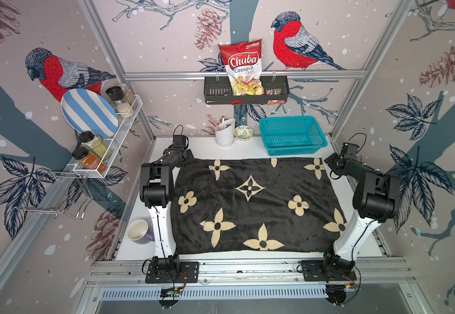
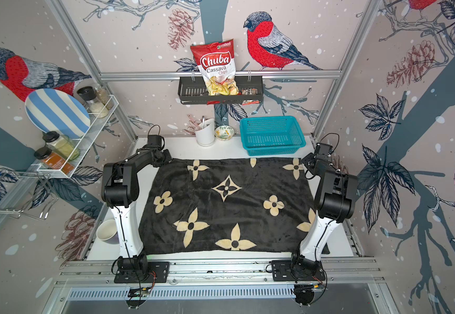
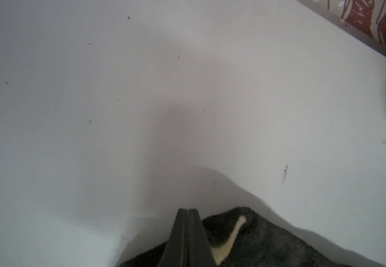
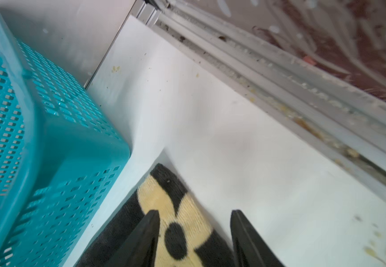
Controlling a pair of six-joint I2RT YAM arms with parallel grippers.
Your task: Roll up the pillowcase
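Note:
The pillowcase [image 1: 248, 219], dark with cream flowers, lies spread flat over most of the table. At its far left corner, my left gripper is shut, its tips overlapping the cloth's edge; beside them the fabric [image 3: 268, 244] bulges up and casts a shadow. Whether any cloth is pinched between those fingers cannot be told. Over the far right corner stands my right gripper, open, with the flowered corner [image 4: 170, 187] seen between and beyond its fingers. No cloth is gripped there.
A teal basket [image 1: 293, 149] stands just behind the far right edge of the cloth. Further left are a white holder [image 1: 224, 136] and a small bowl [image 1: 243, 133]. A mug [image 1: 139, 230] sits near the left arm's base.

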